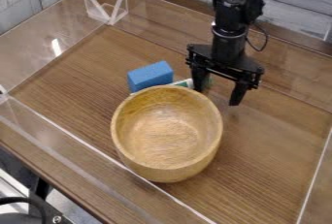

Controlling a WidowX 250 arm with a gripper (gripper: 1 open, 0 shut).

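Observation:
My black gripper (218,80) is open above the wooden table, just behind the yellow bowl (166,150). The bowl rests near the middle of the table. A blue block (149,76) lies behind the bowl on the left. A small pale green and white item (183,83) lies beside the block, partly hidden near the gripper's left finger; whether they touch I cannot tell.
Clear plastic walls edge the table (65,82) on the left, with a white piece at the upper left. The left side and the right front of the tabletop are bare.

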